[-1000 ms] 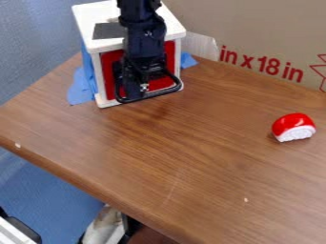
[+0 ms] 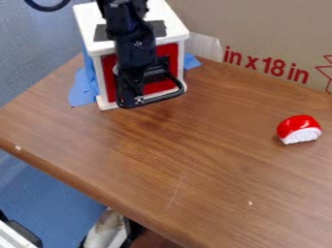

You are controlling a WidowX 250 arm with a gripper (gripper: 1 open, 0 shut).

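Note:
A black gripper (image 2: 146, 89) hangs in front of a small white box-like cabinet (image 2: 91, 19) with a red front (image 2: 108, 77), at the back left of the table. The gripper covers much of the red front; whether its fingers are open or shut is unclear. A red and white object (image 2: 298, 129) lies apart at the table's right.
Blue cloth (image 2: 82, 89) lies around the cabinet on the wooden table (image 2: 169, 174). A cardboard panel (image 2: 273, 34) stands behind. The middle and front of the table are clear, with its edge at the lower left.
The arm and gripper have shifted slightly to the left in the view. The cabinet and the red and white object look unmoved.

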